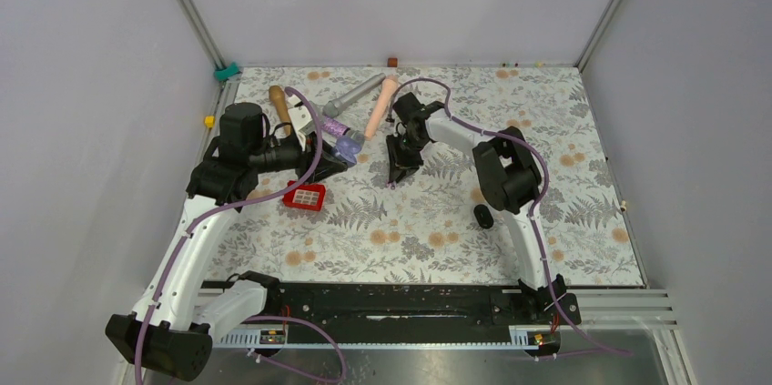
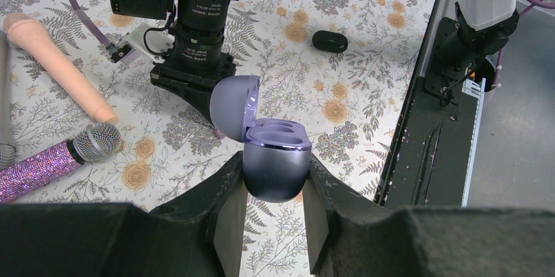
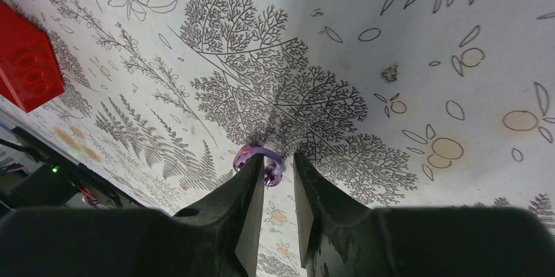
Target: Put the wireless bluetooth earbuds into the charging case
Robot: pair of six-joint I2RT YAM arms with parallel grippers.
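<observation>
A lilac charging case (image 2: 276, 175) is pinched upright in my left gripper, its lid (image 2: 230, 108) standing up and its inner side showing; I make out no earbud in it. From above, the case (image 1: 347, 148) hangs over the left-centre of the table. In the right wrist view a shiny purple, curved clip-type earbud (image 3: 273, 174) lies on the patterned cloth. My right gripper points down at it with its fingers apart. The left finger partly covers the earbud, and nothing is clamped; contact cannot be judged.
Microphones, including a peach one (image 1: 380, 107) and a purple glittery one (image 1: 335, 126), lie behind the case. A red object (image 1: 304, 197) sits below the left gripper. A small black oval thing (image 1: 483, 216) lies to the right. The front middle of the table is clear.
</observation>
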